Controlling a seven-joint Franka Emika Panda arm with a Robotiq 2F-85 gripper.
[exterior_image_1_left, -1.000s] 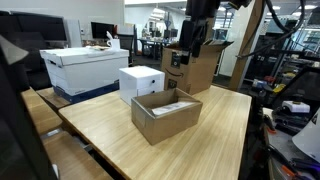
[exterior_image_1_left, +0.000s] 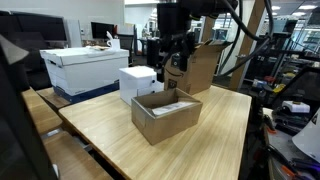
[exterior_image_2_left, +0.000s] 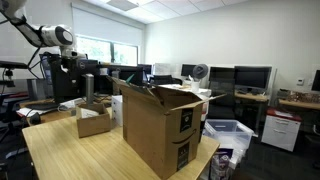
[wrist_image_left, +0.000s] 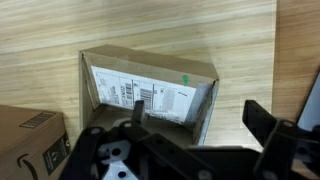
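A small open cardboard box (exterior_image_1_left: 166, 117) stands on the wooden table, something pale lying inside it. In the wrist view the box (wrist_image_left: 150, 56) shows a flap or wall with a printed white label (wrist_image_left: 145, 93); its lower part is hidden behind my gripper. The fingers are spread wide, with the box seen between and beyond them and nothing held. From the first exterior view, the gripper hangs above the box, clear of it. The second exterior view shows the small box (exterior_image_2_left: 93, 121) at the left side of the table.
A large open cardboard box (exterior_image_2_left: 165, 132) stands near the small one. Behind are a white box (exterior_image_1_left: 137, 80) and a white file box (exterior_image_1_left: 82, 70). The table (exterior_image_1_left: 118, 140) is bare in front of the small box.
The arm has moved left in the first exterior view, bringing the gripper more over the small box. The boxes have stayed in place.
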